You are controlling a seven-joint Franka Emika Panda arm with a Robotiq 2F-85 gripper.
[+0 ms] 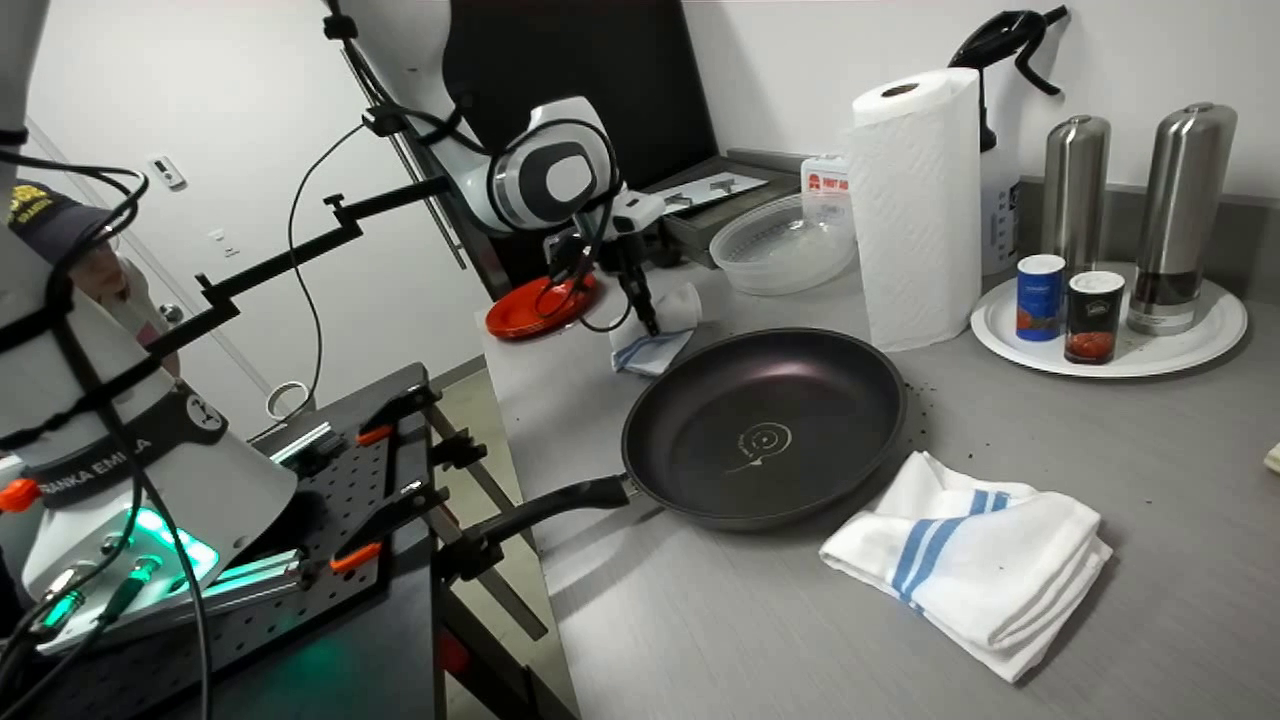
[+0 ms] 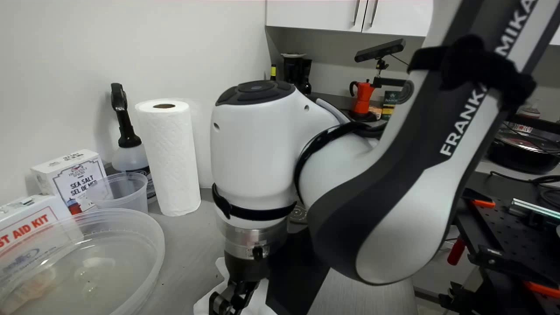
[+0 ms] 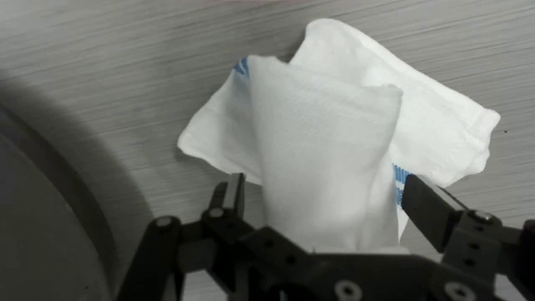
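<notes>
A white cloth (image 3: 326, 145) with blue stripes lies crumpled on the grey counter, a raised fold pointing up between my fingers in the wrist view. My gripper is open, one finger (image 3: 233, 195) on each side of that fold, with gaps showing beside the cloth. In exterior view 1 the gripper (image 1: 651, 326) is low over this cloth (image 1: 672, 322), behind the black frying pan (image 1: 768, 420). A second striped cloth (image 1: 972, 558), folded flat, rests in front of the pan. Exterior view 2 shows the gripper (image 2: 226, 309) partly cut off at the bottom edge.
The pan's rim (image 3: 55, 165) is close on the left in the wrist view. A red plate (image 1: 540, 307), a clear bowl (image 1: 780, 246), a paper towel roll (image 1: 914, 216) and a white plate (image 1: 1104, 358) with shakers and mills stand around. The counter's near left is bare.
</notes>
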